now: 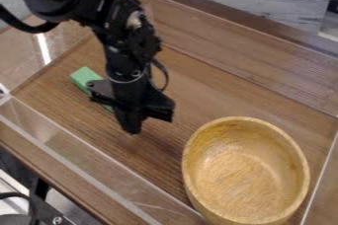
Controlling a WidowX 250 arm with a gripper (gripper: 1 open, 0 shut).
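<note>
My black gripper hangs low over the wooden table, left of centre, its fingertips shut with nothing visible between them. Behind its left side a green object lies on the table, partly hidden by the gripper body.
A yellow oval bowl fills the front right. The wooden table is clear across the middle and back. A raised transparent edge runs along the near left, with a cable below it.
</note>
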